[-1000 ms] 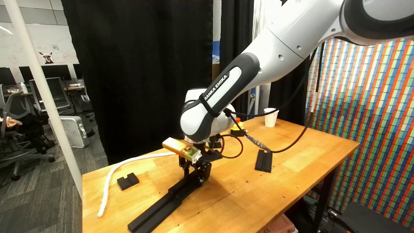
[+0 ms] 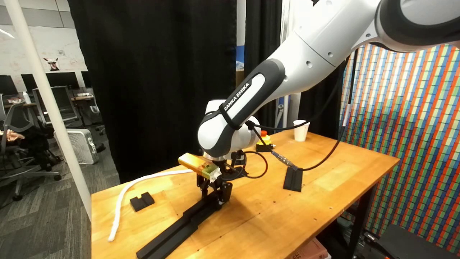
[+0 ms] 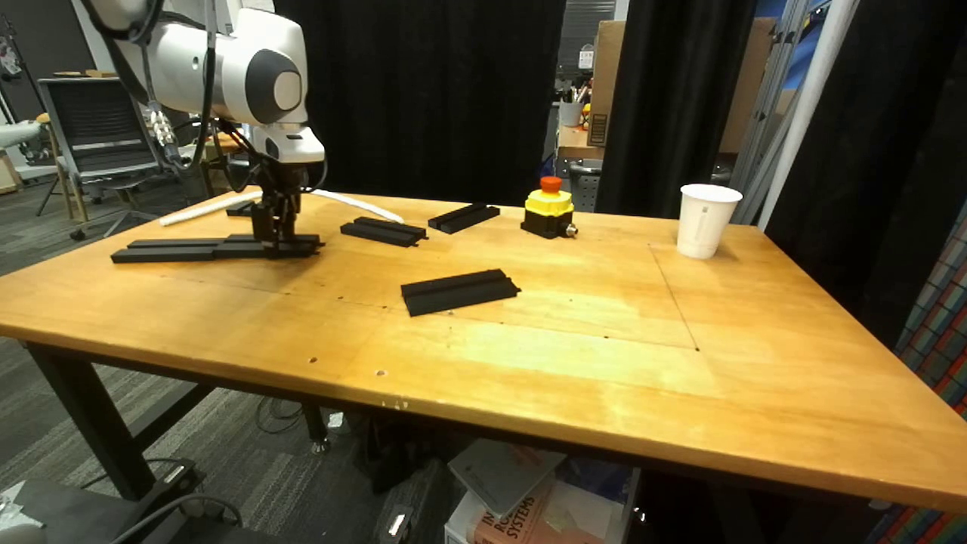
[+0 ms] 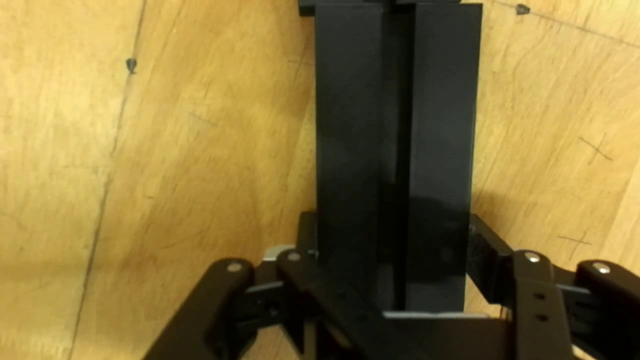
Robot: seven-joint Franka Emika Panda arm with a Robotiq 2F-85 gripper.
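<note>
In the wrist view my gripper is shut across a black grooved block (image 4: 349, 120), one finger against each long side. From exterior view 1, the gripper (image 2: 214, 192) is low over the table, holding this block (image 2: 199, 214) near its rear end. A second black grooved block (image 2: 166, 238) lies in line in front of it, end to end, apparently touching. Exterior view 2 also shows the gripper (image 3: 273, 231) and the two blocks in a row, the far-left block (image 3: 163, 251) slightly offset. Whether they interlock cannot be told.
More grooved pieces lie loose: one mid-table (image 3: 460, 292), two farther back (image 3: 383, 232), and a short notched block (image 2: 142, 201) at left. A white cord (image 2: 119, 207) curves nearby. An emergency stop button (image 3: 548, 213) and a paper cup (image 3: 705, 222) stand right. The front right table is clear.
The gripper and both aligned blocks have slid a little toward the front left in exterior view 1. The other pieces have stayed where they were.
</note>
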